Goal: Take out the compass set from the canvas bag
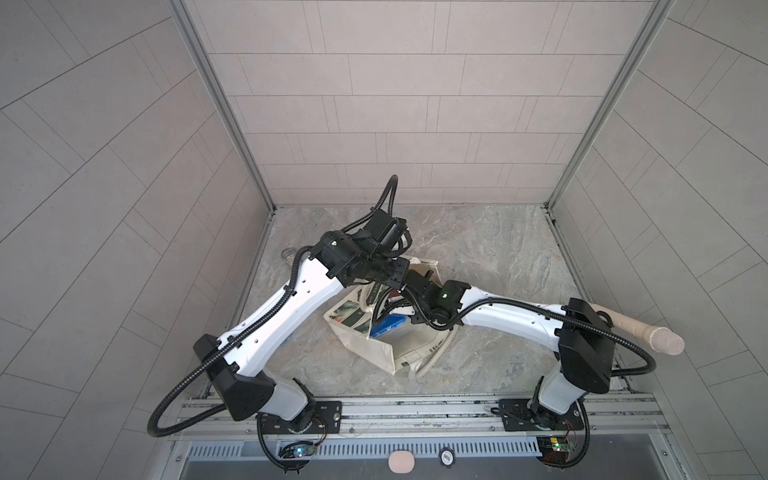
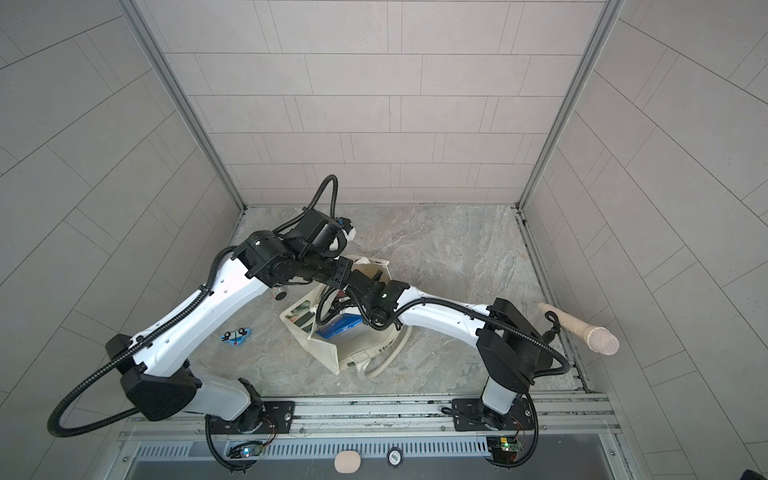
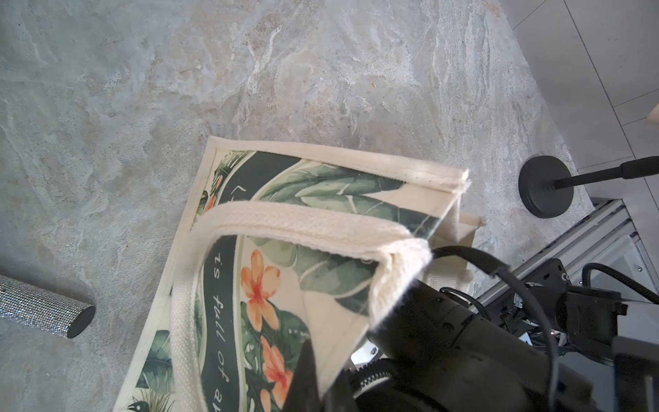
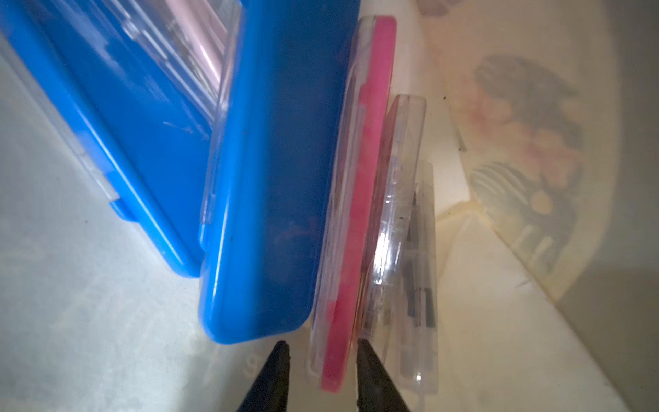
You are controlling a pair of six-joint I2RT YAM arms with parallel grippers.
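The cream canvas bag (image 1: 376,352) stands open on the table, leaf and flower print on its wall in the left wrist view. My left gripper is shut on the bag's edge there. Inside the bag, the right wrist view shows two blue cases with clear lids, a front blue case (image 4: 274,206) and a tilted blue case (image 4: 137,137) with pink and silvery items under its lid. Beside them stands a slim pink-edged case (image 4: 357,226). My right gripper is part open, its fingertips either side of that case's lower end. Which one is the compass set, I cannot tell.
Clear slim boxes (image 4: 418,288) stand right of the pink-edged case, near the bag wall. A glittery cylinder (image 3: 48,305) and a small blue toy (image 2: 235,336) lie outside the bag. A beige roll (image 1: 640,328) is at the right. The back table is clear.
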